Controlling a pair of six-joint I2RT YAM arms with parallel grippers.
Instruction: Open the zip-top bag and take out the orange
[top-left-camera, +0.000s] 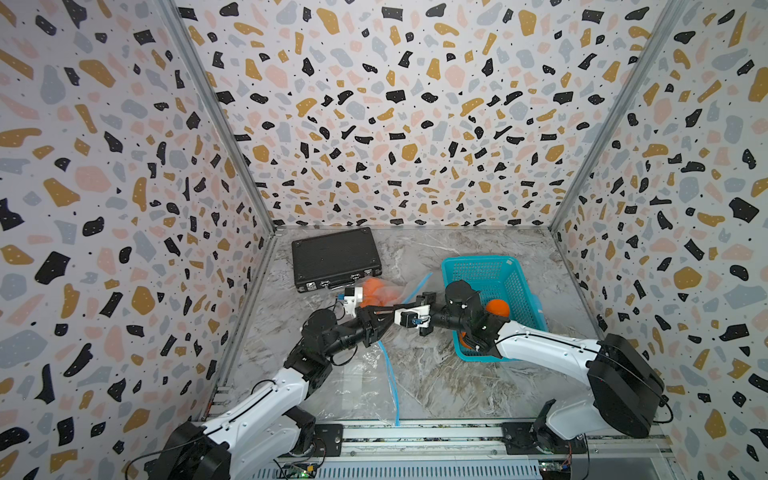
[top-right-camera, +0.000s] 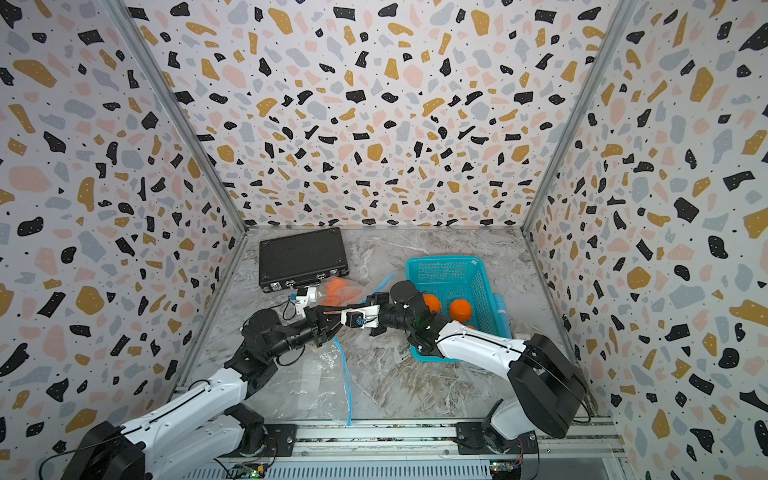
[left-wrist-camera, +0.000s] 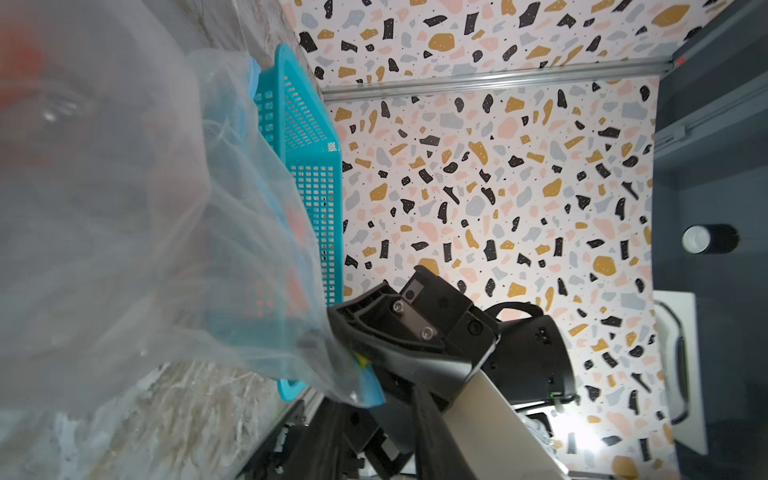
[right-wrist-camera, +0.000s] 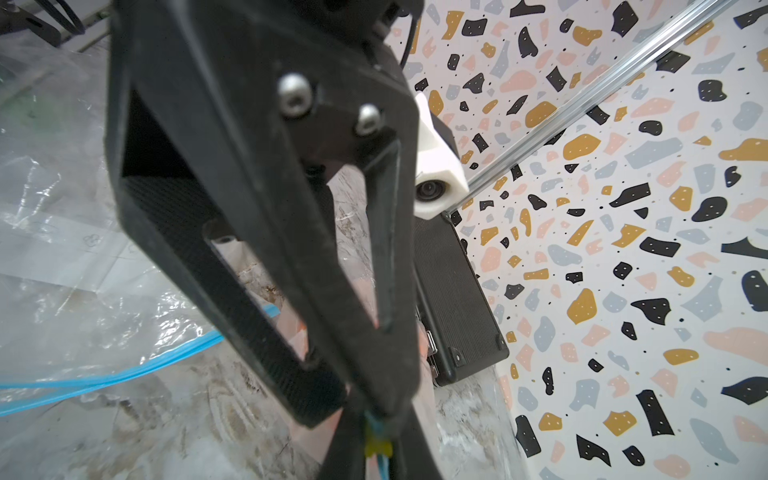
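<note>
The clear zip-top bag (left-wrist-camera: 104, 208) with blue zip lies mid-table, orange fruit (top-left-camera: 372, 289) showing through it. My two grippers meet above it. My right gripper (top-left-camera: 408, 313) is shut on the blue zip edge, where a small yellow slider (right-wrist-camera: 376, 444) shows between its fingertips. My left gripper (top-left-camera: 384, 318) is beside it, fingertips at the same edge, partly hiding it in both top views; in the left wrist view its fingers are dark at the bottom, their gap hard to judge.
A teal basket (top-left-camera: 480, 265) with oranges stands at the right. A closed black case (top-left-camera: 334, 256) lies at the back left. The back middle of the table is clear.
</note>
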